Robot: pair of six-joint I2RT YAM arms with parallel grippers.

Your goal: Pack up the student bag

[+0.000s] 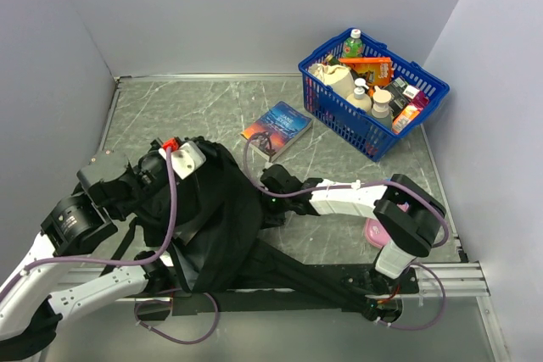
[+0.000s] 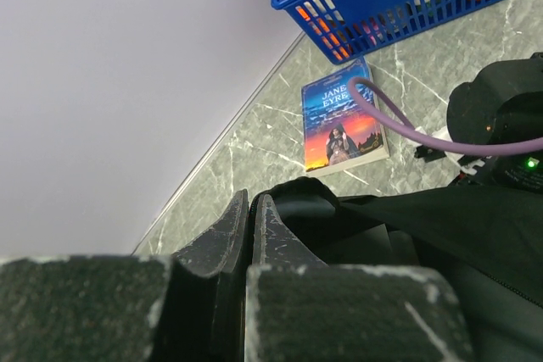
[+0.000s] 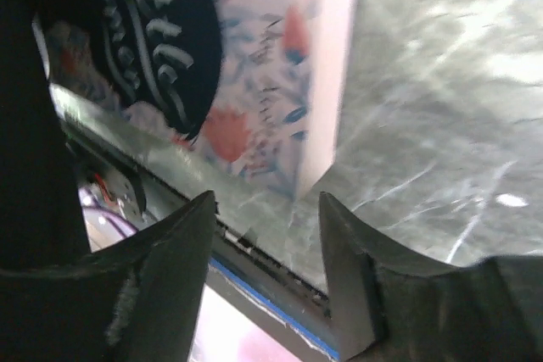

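Note:
A black bag [image 1: 225, 226] lies open at the lower left, draping over the table edge. My left gripper is shut on the bag's fabric, holding it up. My right gripper is part open at the bag's right side, over a book with a floral cover [image 3: 254, 108], with nothing visible between its fingers. The Jane Eyre book [image 1: 276, 129] lies flat behind the bag.
A blue basket [image 1: 344, 125] full of bottles and packets stands at the back right. A pink item [image 1: 376, 233] lies partly under the right arm. Marble table shows around the book.

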